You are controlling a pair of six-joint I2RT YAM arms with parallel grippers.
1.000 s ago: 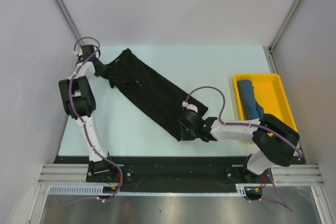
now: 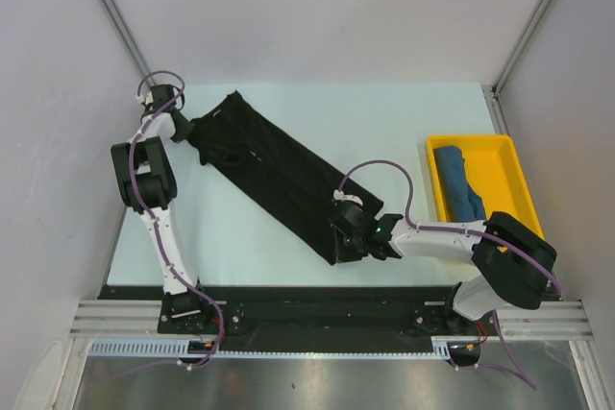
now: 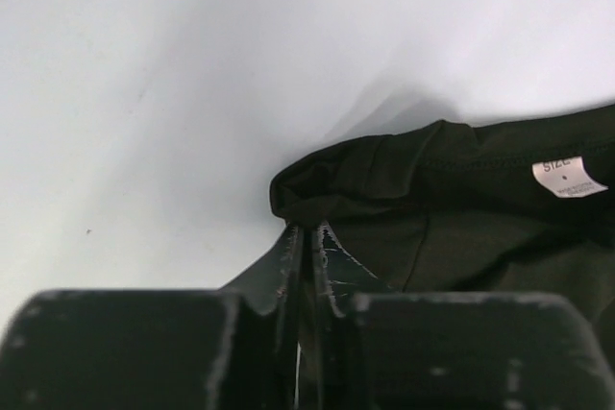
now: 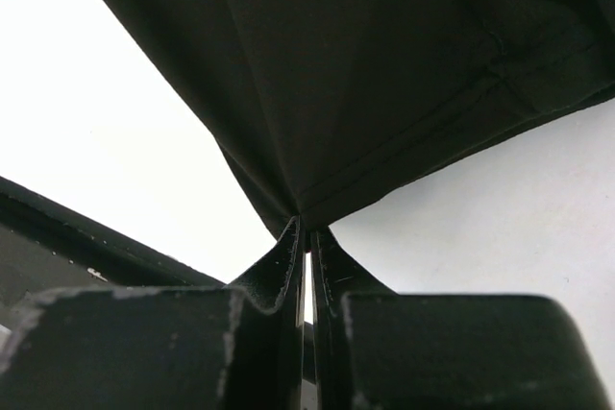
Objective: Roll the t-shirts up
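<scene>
A black t-shirt (image 2: 279, 175) lies stretched diagonally across the white table, from upper left to lower right. Its collar, with a white size label (image 3: 569, 177), shows in the left wrist view. At its upper-left end is my left gripper (image 2: 188, 128); the fingertips stand close together at a bunched edge of the dark cloth, and whether they pinch it is unclear. My right gripper is shut on a lower corner of the shirt, near the table's front edge. The cloth fans out from those tips in the right wrist view.
On the right stands a yellow bin (image 2: 502, 165) with a dark blue folded cloth (image 2: 458, 182) inside, close to the right arm. White table (image 2: 384, 122) is bare above the shirt and at the lower left. A wall runs close along the left arm.
Both grippers have shifted very slightly right and toward the front. The shirt's lower-right end has moved slightly with the right gripper.
</scene>
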